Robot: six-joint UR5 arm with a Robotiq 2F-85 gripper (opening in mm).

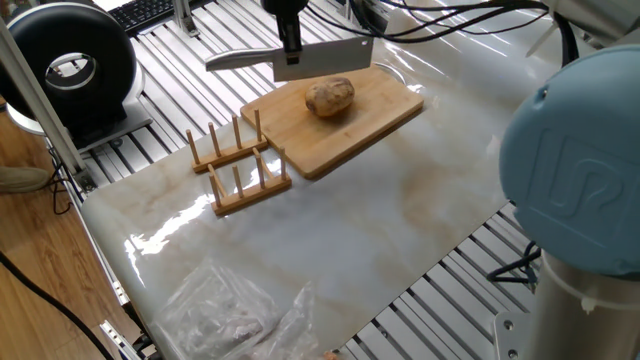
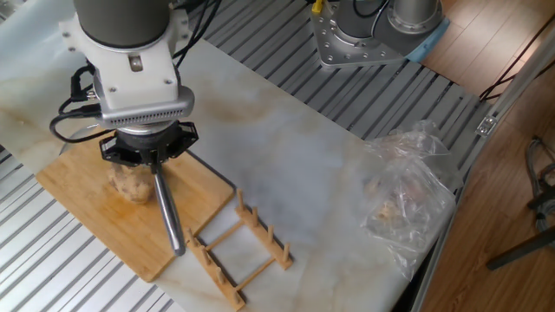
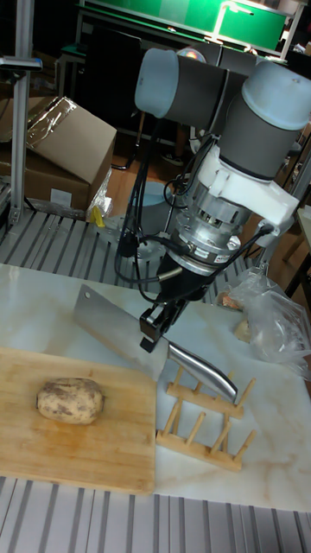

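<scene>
A cleaver with a steel handle (image 1: 322, 60) hangs in the air, its blade held roughly upright. My gripper (image 3: 156, 333) is shut on it close to where blade and handle meet. In exterior view 2 the cleaver's handle (image 2: 168, 212) sticks out below the gripper (image 2: 154, 159), and the blade is hidden. A brown potato (image 1: 330, 97) lies on the wooden cutting board (image 1: 320, 148). From exterior view 3, the potato (image 3: 71, 401) appears to the left of the cleaver, which is clear of it. A wooden peg rack (image 1: 252, 199) stands empty beside the board.
A clear plastic bag (image 2: 409, 204) with something inside lies at one end of the table. Bare marbled tabletop (image 1: 370, 220) stretches between the board and the robot's base. Black cables (image 1: 450, 25) hang near the arm.
</scene>
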